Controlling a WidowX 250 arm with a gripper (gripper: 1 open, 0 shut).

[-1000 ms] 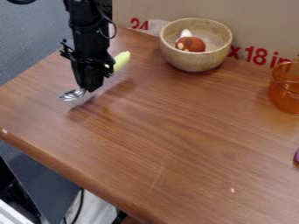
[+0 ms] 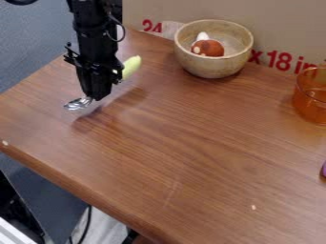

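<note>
The black gripper (image 2: pixel 97 78) hangs low over the left part of the wooden table (image 2: pixel 178 162). A silver utensil head (image 2: pixel 78 104), perhaps a spoon, shows just below and left of its fingertips; whether the fingers hold it is unclear. A pale yellow-green object (image 2: pixel 130 67) is just right of the gripper, partly hidden behind it.
A wooden bowl (image 2: pixel 200 61) holding a brown and a white item stands at the back. An orange translucent container (image 2: pixel 310 101) sits at the right edge, with a small purple object (image 2: pixel 322 170) below it. The middle and front of the table are clear.
</note>
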